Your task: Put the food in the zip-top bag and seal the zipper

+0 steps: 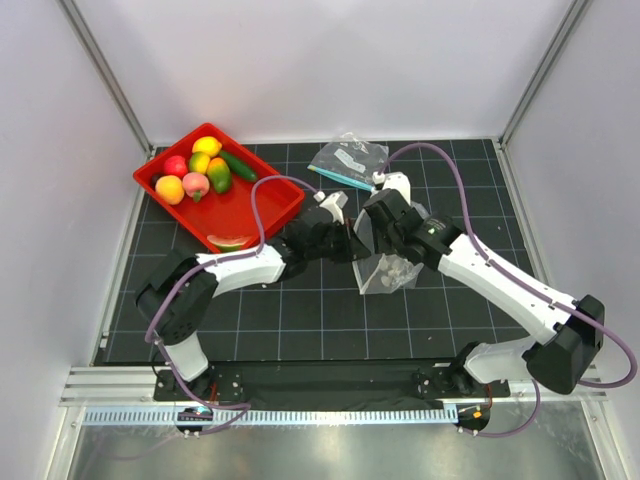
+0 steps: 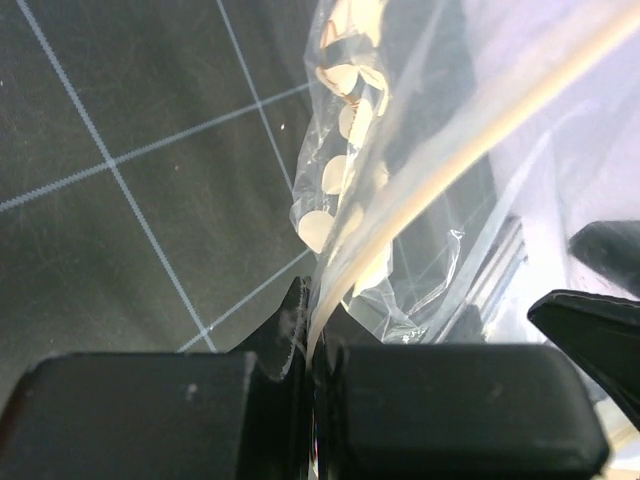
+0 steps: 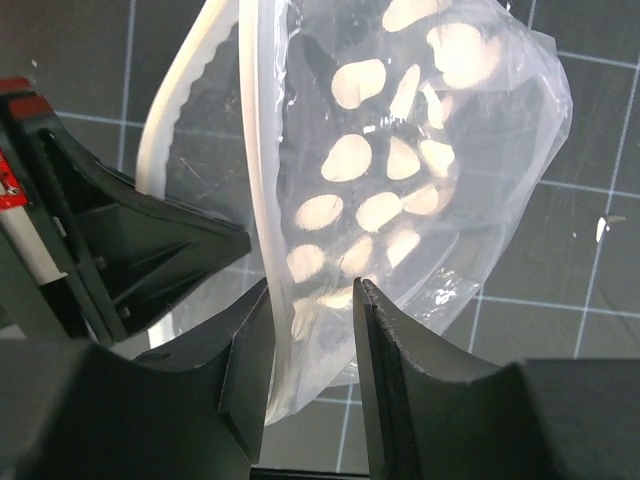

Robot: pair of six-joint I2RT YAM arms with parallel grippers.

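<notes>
The clear zip top bag stands between the two arms, its mouth edge towards the left gripper. Pale oval spots show through its film; whether they are printing or contents I cannot tell. My left gripper is shut on the pale top strip of the bag. Above the bag, my right gripper has its fingertips apart, the film and edge strip passing between or just under them. Assorted food, including a cucumber, a lemon and a melon slice, lies in the red tray.
The red tray fills the back left. A second clear bag with a blue zip strip lies flat at the back middle. Bare gridded table stretches across the front.
</notes>
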